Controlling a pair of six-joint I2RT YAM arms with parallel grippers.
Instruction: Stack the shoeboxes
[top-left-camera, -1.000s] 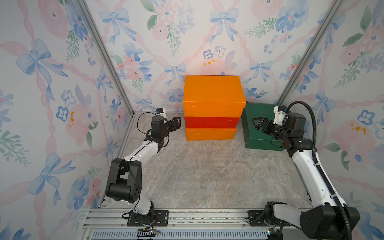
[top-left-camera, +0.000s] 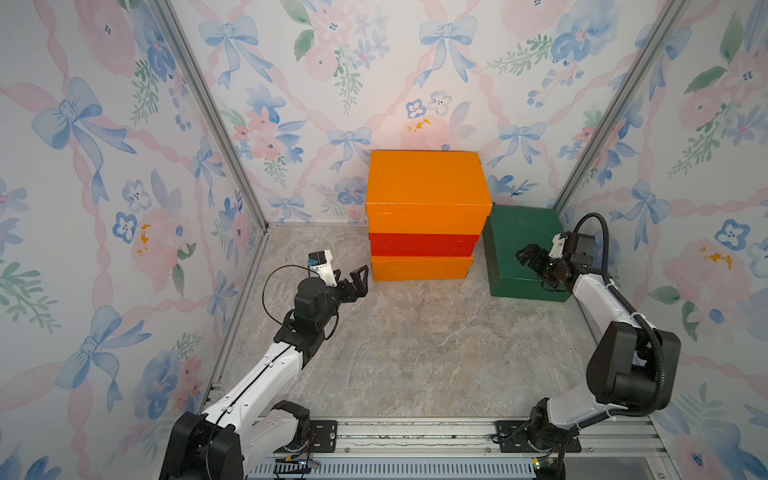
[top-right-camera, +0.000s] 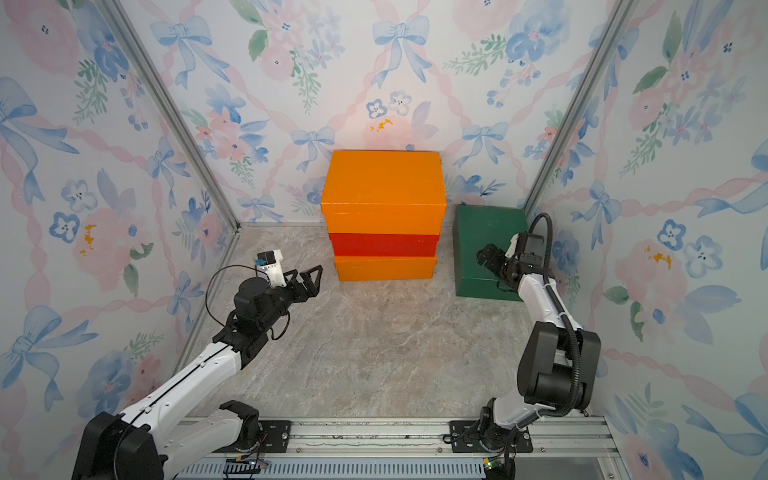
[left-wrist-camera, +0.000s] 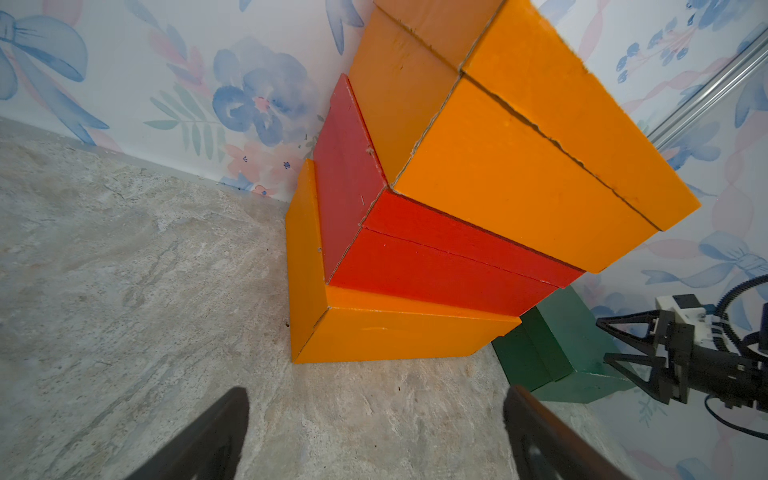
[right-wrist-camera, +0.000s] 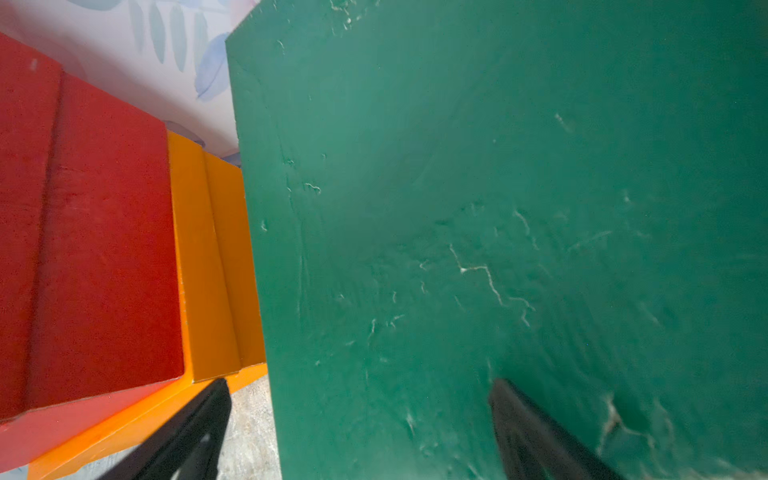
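Note:
Three shoeboxes stand stacked by the back wall: a bottom orange box (top-left-camera: 421, 269), a red box (top-left-camera: 424, 245) on it, and a top orange box (top-left-camera: 428, 180). In the left wrist view, the upper boxes overhang the bottom orange box (left-wrist-camera: 392, 332). To the right of the stack a green box (top-right-camera: 488, 228) lies on the floor. My right gripper (top-left-camera: 528, 262) is over the green box, open and empty; in the right wrist view the green lid (right-wrist-camera: 448, 240) fills most of the frame. My left gripper (top-left-camera: 361, 280) stands open, empty, left of the stack's front corner.
The stone-patterned floor (top-left-camera: 432, 352) in front of the stack is clear, as is the floor left of it. Patterned walls close in the back and both sides. Only a narrow gap separates the green box from the stack.
My left gripper has moved toward the front and slightly right, its arm swinging outward. The right gripper has shifted slightly right and sits lower over the green box. The boxes have not moved.

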